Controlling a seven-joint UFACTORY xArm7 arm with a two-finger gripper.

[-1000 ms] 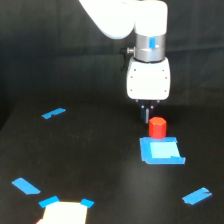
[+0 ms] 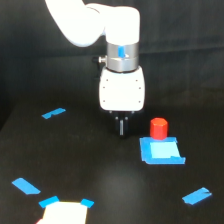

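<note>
A red cylinder-like object (image 2: 158, 128) stands at the far edge of a blue-taped square with a white middle (image 2: 164, 150), right of centre. My white gripper (image 2: 121, 128) points down to the left of the red object, with a clear gap between the two. Its dark, small fingers blend into the black background, so how far apart they stand is hard to make out. No object shows at the fingertips.
Blue tape strips lie on the black table at the upper left (image 2: 53, 113), lower left (image 2: 26, 186) and lower right (image 2: 197, 196). A pale surface with blue-taped corners (image 2: 65, 213) is cut off by the bottom edge. The table's middle is bare.
My gripper has shifted left and lower in the picture, from above and behind the red object to beside it. The red object looks to be in the same place.
</note>
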